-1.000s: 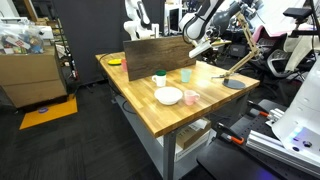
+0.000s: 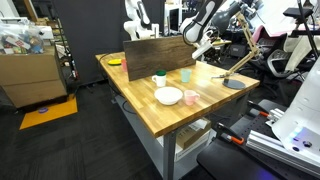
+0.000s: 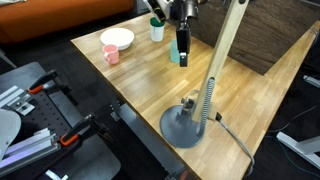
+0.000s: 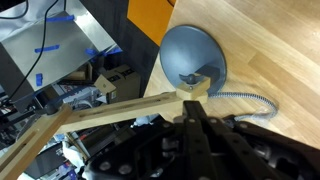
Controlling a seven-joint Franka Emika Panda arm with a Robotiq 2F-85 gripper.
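My gripper [image 3: 183, 60] hangs over the wooden table in exterior view 2, pointing down behind the desk lamp. Its dark fingers are shut, with nothing visible between them. In the wrist view the gripper shows at the bottom centre, overlapping the view of the lamp's wooden arm [image 4: 130, 106]. The lamp's round grey base [image 4: 187, 45] rests flat on the table. A pale green cup [image 3: 174, 52] stands close to the gripper in exterior view 2; whether they touch is unclear.
A white bowl [image 2: 168, 96], a pink cup [image 2: 191, 98] and a white mug [image 3: 157, 31] stand on the table [image 3: 145, 85]. A dark wooden panel [image 2: 150, 59] borders its back. The lamp's cord [image 3: 237, 138] trails near the base. Bare tabletop lies at front centre.
The arm's end at the far side of the table has shifted slightly since one second ago. The bowl, cups and lamp stay where they were.
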